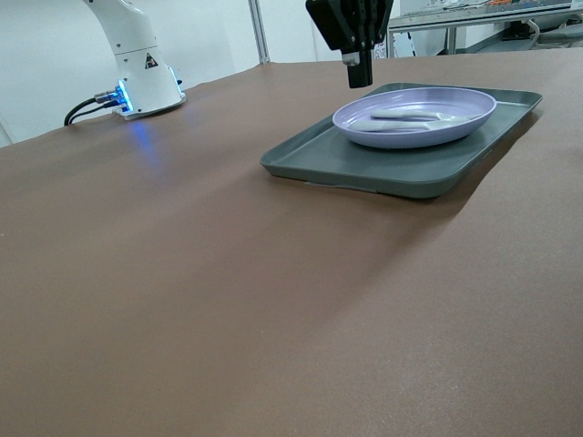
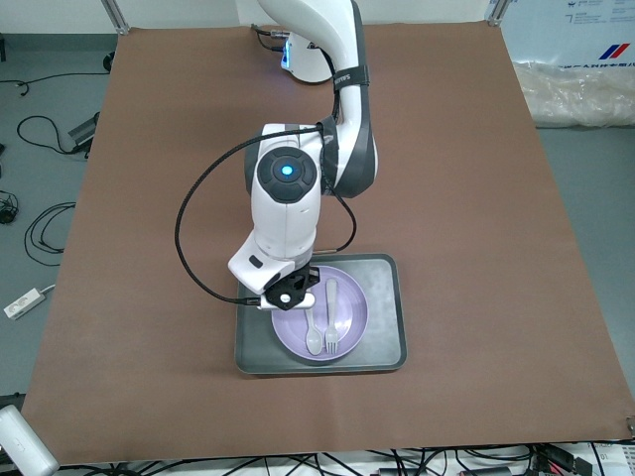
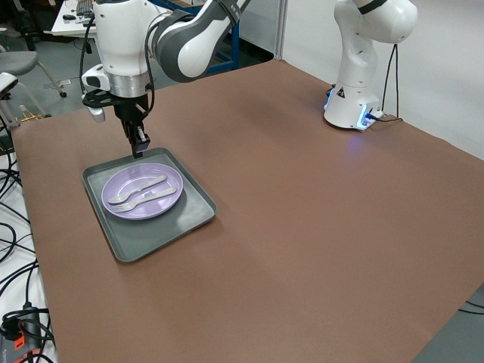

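A lilac plate [image 2: 351,297] lies on a grey-green tray [image 2: 377,352], with a white fork [image 2: 331,322] and a white spoon [image 2: 314,338] side by side on it. My black gripper [image 3: 138,151] points down above the plate's far side in the right view; in the top view it hangs over the plate's edge, apart from it. In the left view the wrist covers its fingertips. Whether the fingers are open or shut I cannot make out.
The white base of my own arm [image 3: 352,98] stands on the brown table [image 3: 302,242], away from the tray. The table is otherwise clear. Cables and a power strip [image 2: 28,301] lie beyond its edges.
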